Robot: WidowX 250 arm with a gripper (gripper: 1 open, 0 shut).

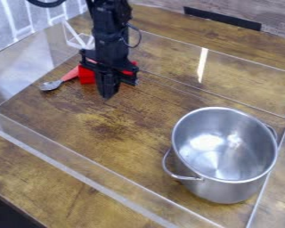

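My gripper point(108, 78) is low over the upper left of the wooden surface, in front of a red block point(88, 73) that it partly hides. It looks shut, with nothing visible between its dark fingers, though they are small in view. A spoon point(51, 85) with a pink handle lies at the left, its handle reaching toward the red block. A large steel pot point(223, 153) with side handles stands at the lower right.
Clear low walls or panels border the wooden work area point(109, 129). The middle and lower left of the surface are free.
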